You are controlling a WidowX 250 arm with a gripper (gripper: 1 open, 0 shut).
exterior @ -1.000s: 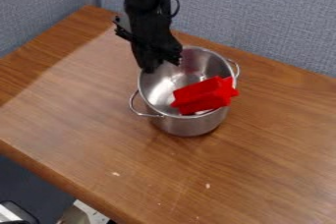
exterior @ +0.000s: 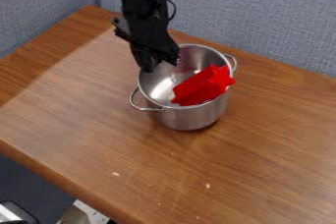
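A steel pot (exterior: 184, 115) with two wire handles stands on the wooden table. A red object (exterior: 202, 84) lies inside it, toward the right side. My black gripper (exterior: 148, 63) hangs over the pot's left rear rim, pointing down, to the left of the red object. Its fingers are dark and partly blend together, so whether they are open or shut is unclear.
The wooden table (exterior: 79, 149) is clear to the left, front and right of the pot. A blue-grey padded wall (exterior: 262, 22) runs along the back. Dark floor and some gear show at the bottom left corner.
My gripper has moved slightly to the left. The red object sits a little farther back in the pot and its outline has shifted.
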